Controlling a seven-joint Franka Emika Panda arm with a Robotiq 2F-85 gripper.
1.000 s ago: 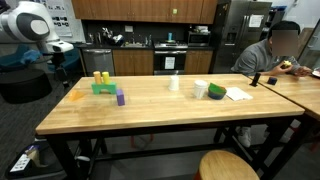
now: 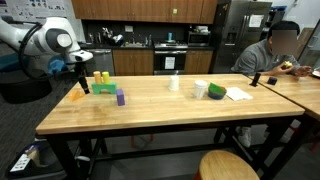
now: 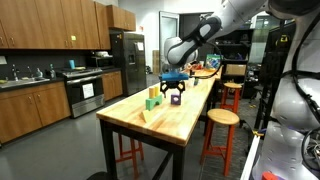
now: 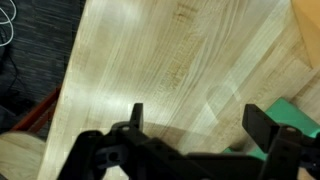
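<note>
My gripper stands open over bare wooden tabletop (image 4: 180, 60), nothing between its fingers. In exterior view 1 the gripper (image 2: 84, 82) hangs above the table's left end, just left of a green block (image 2: 103, 88) with yellow pieces (image 2: 98, 77) by it. An orange flat piece (image 2: 76, 95) lies near the left edge; in the wrist view an orange piece (image 4: 309, 25) shows at the upper right corner. A green object (image 4: 290, 112) is partly hidden behind the right finger. To the right stands a purple block (image 2: 121, 98).
Farther right on the table are a white container (image 2: 174, 84), a white cup (image 2: 199, 89), a green bowl (image 2: 216, 91) and white paper (image 2: 238, 94). A person (image 2: 271, 55) sits at the back right. The table's front middle is clear.
The arm has swung right and down, bringing the gripper from beyond the table's left end to over it, close to the green block. The table objects look unmoved.
</note>
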